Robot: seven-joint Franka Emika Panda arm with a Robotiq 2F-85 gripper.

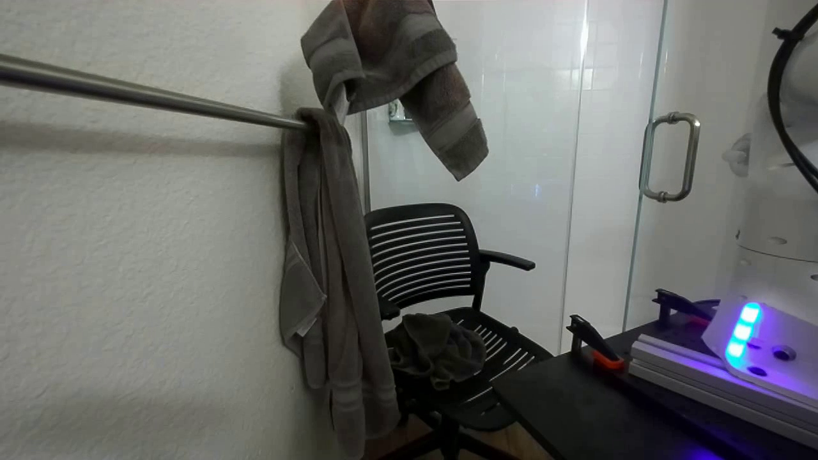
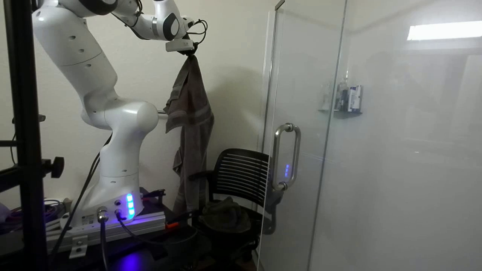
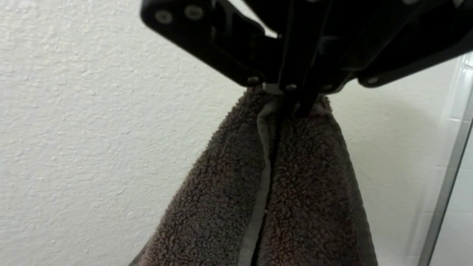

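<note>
From my gripper hangs a small grey-brown towel (image 3: pixel 213 190), its top pinched between the shut fingers and its two sides falling in folds. In exterior view 1 this towel (image 1: pixel 429 76) is high up, close to the wall-side end of the metal bar (image 1: pixel 153 93); the gripper is out of that view above. A larger grey towel (image 1: pixel 341 283) is draped over the bar's end. Exterior view 2 has the gripper (image 2: pixel 189 53) above the held towel (image 2: pixel 196 86), which overlaps the draped one from there. Whether the two towels touch is hard to tell.
A black chair (image 1: pixel 422 257) stands below, a crumpled dark cloth (image 1: pixel 437 349) on its seat. Behind is a glass shower door with a metal handle (image 1: pixel 690 157). The black table (image 1: pixel 590 414) carrying the arm's base fills the lower right.
</note>
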